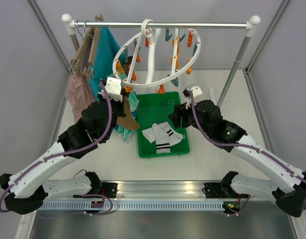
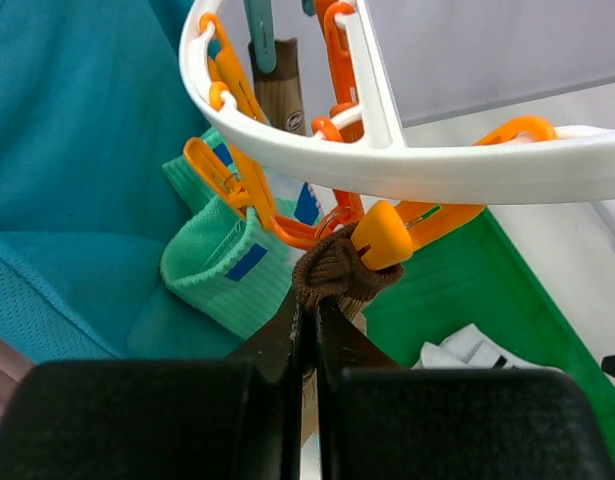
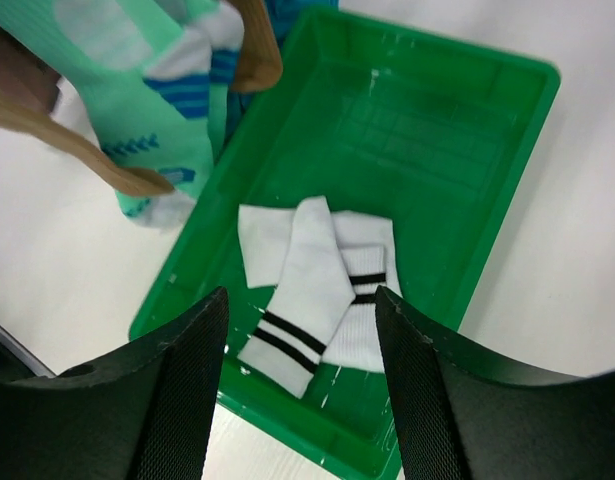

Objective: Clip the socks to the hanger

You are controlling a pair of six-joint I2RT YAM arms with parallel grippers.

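Observation:
My left gripper is shut on a brown sock (image 2: 332,265), whose top is bunched at an orange clip (image 2: 382,235) on the white round hanger (image 1: 149,82); in the top view the brown fabric hangs below the hanger's left side. My right gripper stands open above the green bin (image 3: 417,150), nothing between its fingers. White socks with black stripes (image 3: 307,290) lie in that bin. Green-and-blue socks (image 2: 217,270) hang from clips beside the brown one.
Teal cloth (image 1: 105,55) and pink trousers (image 1: 79,94) hang on wooden hangers at the left of the rail (image 1: 202,25). The white floor right of the bin is mostly clear.

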